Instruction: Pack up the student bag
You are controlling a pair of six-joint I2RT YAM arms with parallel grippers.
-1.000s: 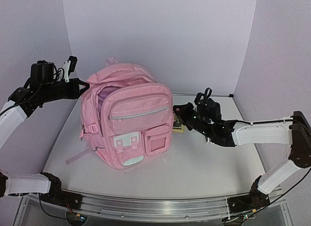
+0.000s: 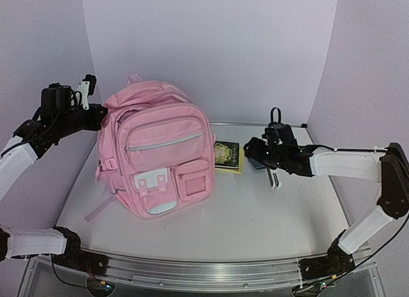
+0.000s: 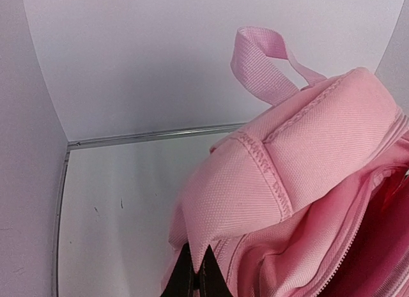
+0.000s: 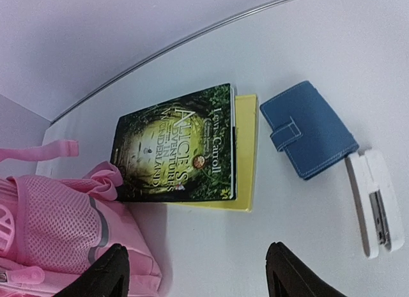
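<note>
The pink backpack (image 2: 169, 140) stands upright on the left half of the table, its top unzipped, and only part of its dark inside shows. My left gripper is shut on the pink fabric at the bag's upper left edge. My right gripper is open and empty, above the table to the right of the bag. In the right wrist view, a dark Alice's Adventures in Wonderland book (image 4: 176, 147) lies on a yellow book (image 4: 245, 156). Beside them are a blue notebook (image 4: 310, 129) with a strap and a white stapler-like item (image 4: 377, 204).
Walls close in the table on the back and both sides. A metal rail (image 2: 192, 271) runs along its front. The front right of the tabletop (image 2: 275, 227) is clear. A loose pink strap (image 2: 100, 207) trails at the bag's lower left.
The backpack has shifted left together with my left gripper. My right gripper has drawn away from the bag's right side toward the right, and more of the books shows.
</note>
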